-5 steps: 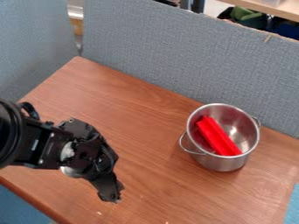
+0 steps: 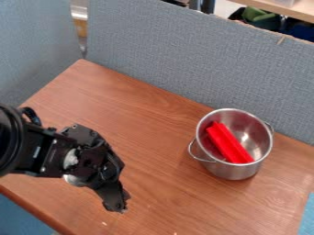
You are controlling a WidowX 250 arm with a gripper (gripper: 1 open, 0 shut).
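Observation:
My black gripper (image 2: 113, 197) reaches in from the left and hangs low over the near-left part of the wooden table, its fingertips pointing down; nothing shows between them, though the gap is hard to make out. A steel pot (image 2: 241, 171) with a wire handle stands at the right of the table, well apart from me. A bright red elongated object (image 2: 229, 143) lies tilted inside the pot.
Grey padded panels (image 2: 196, 60) border the table at the back and left. The middle of the wooden table (image 2: 147, 110) is clear. Beyond the back panel are a shelf and dark items.

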